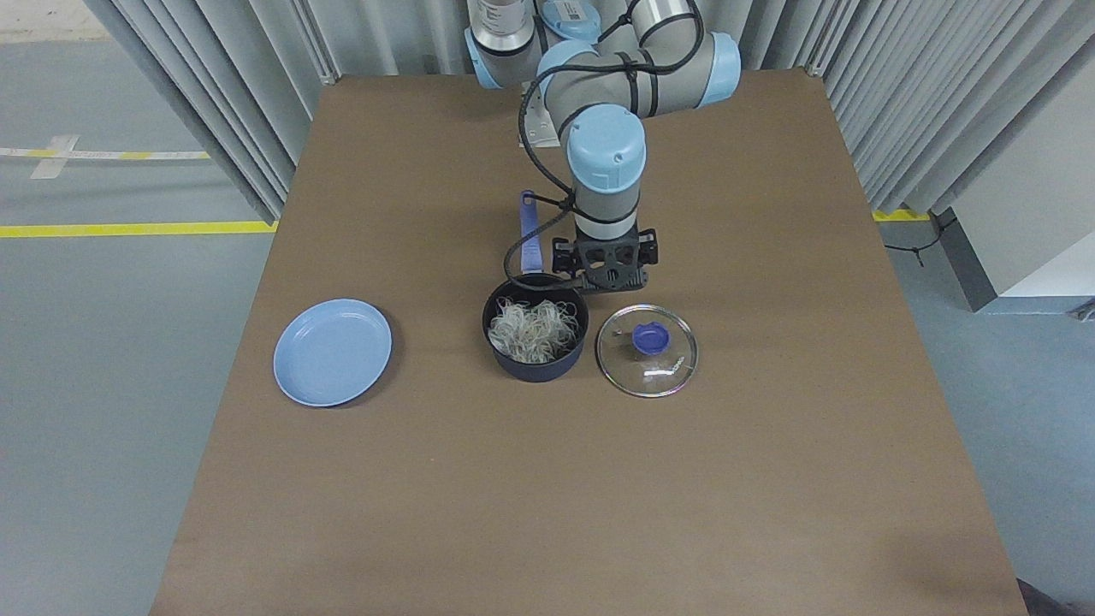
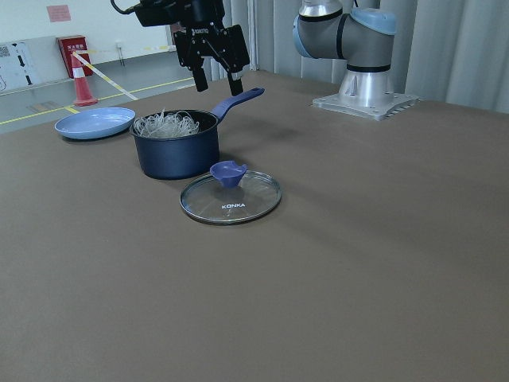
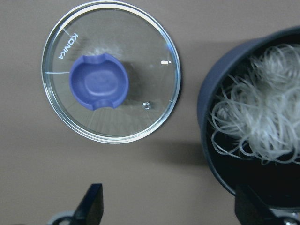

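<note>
My gripper [image 2: 219,79] is open, held above the back of the dark blue pot [image 1: 534,371], near its blue handle [image 2: 246,95]. The pot holds white noodle-like strands [image 1: 531,330]. To its right in the front view lies a glass lid [image 1: 657,375] with a blue knob [image 3: 98,82]. In the wrist view the two fingers are apart at the bottom edge, below the lid and over the pot's rim, with nothing seen between them.
A blue plate [image 1: 331,351] lies left of the pot in the front view. The table [image 1: 585,493] is bare in front and on the right side; the robot's base stands at the back.
</note>
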